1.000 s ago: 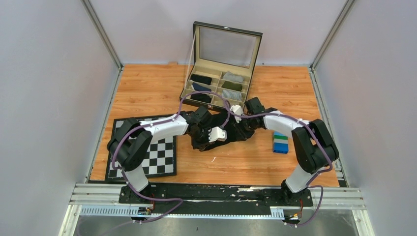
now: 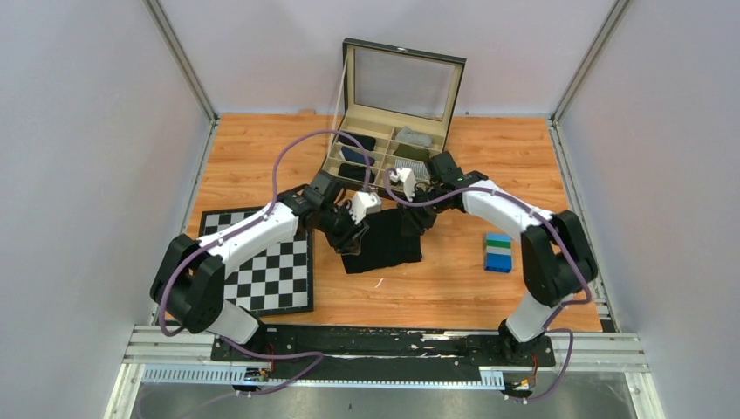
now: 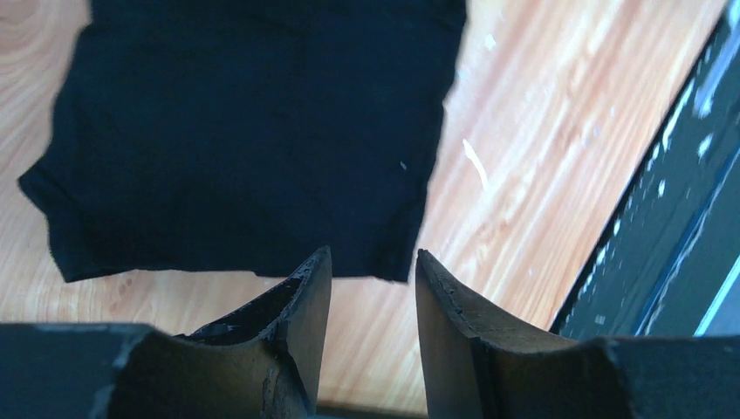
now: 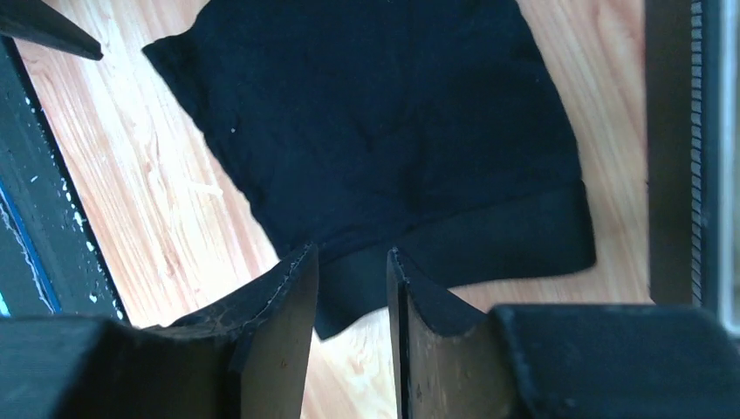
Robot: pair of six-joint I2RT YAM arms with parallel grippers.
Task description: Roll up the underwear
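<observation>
The black underwear [image 2: 381, 249] lies spread on the wooden table at the centre, with creased edges and, in the right wrist view [image 4: 375, 131], a band along its near edge. My left gripper [image 2: 352, 244] hangs above its left side; in the left wrist view its fingertips [image 3: 321, 260] are part open over the cloth's edge, nothing between them. My right gripper [image 2: 417, 225] is over the upper right part; in the right wrist view its fingertips [image 4: 397, 262] stand part open above the band, holding nothing.
An open compartment box [image 2: 401, 113] with folded garments stands directly behind. A checkerboard [image 2: 270, 297] lies left, a blue-green block stack [image 2: 497, 260] right. The front middle of the table is clear.
Both grippers have drawn back from low on the cloth, the left moving left and back, the right moving back, uncovering more of the underwear.
</observation>
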